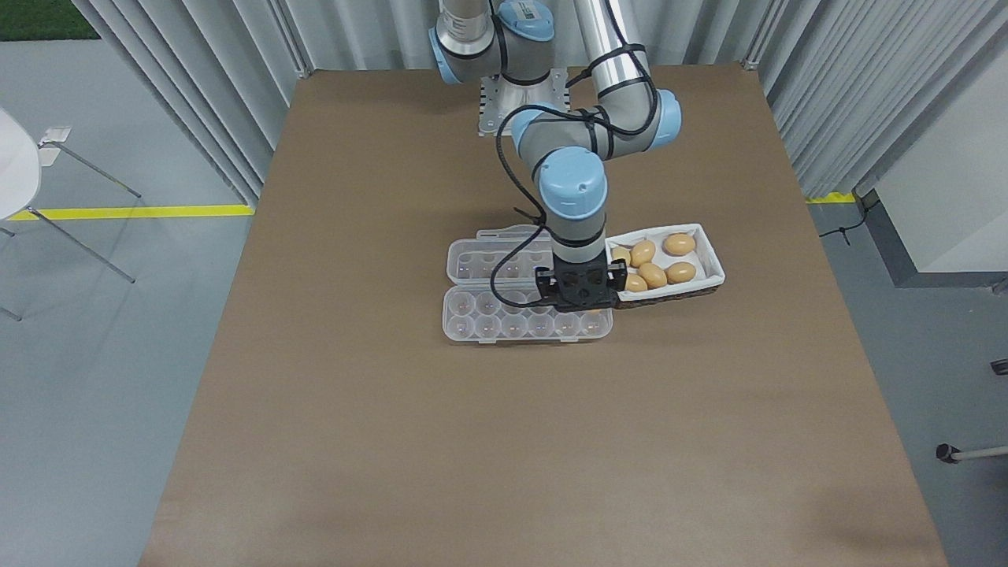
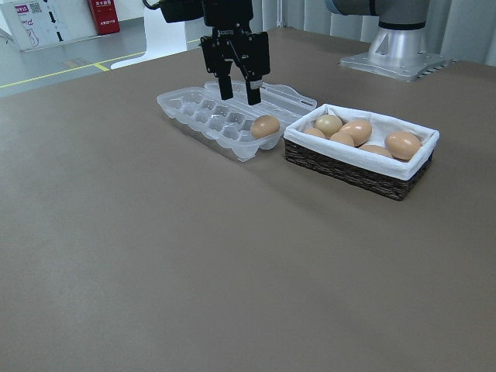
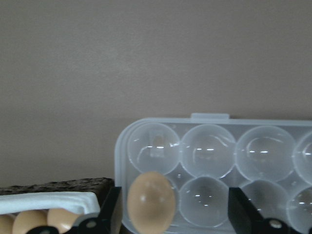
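Observation:
The clear plastic egg carton [image 1: 472, 326] lies open on the table, lid beside its cups. One brown egg [image 2: 265, 126] sits in an end cup; in the wrist view that egg [image 3: 151, 202] is between and slightly below the finger level. The gripper [image 2: 237, 90] hangs open over the carton, its fingers apart with nothing held. A white-lined wicker basket [image 2: 359, 167] with several brown eggs [image 1: 678, 272] stands beside the carton, to the right in the front view.
The brown table [image 1: 567, 444] is clear in front and on both sides. The robot base [image 2: 395, 63] stands at the back.

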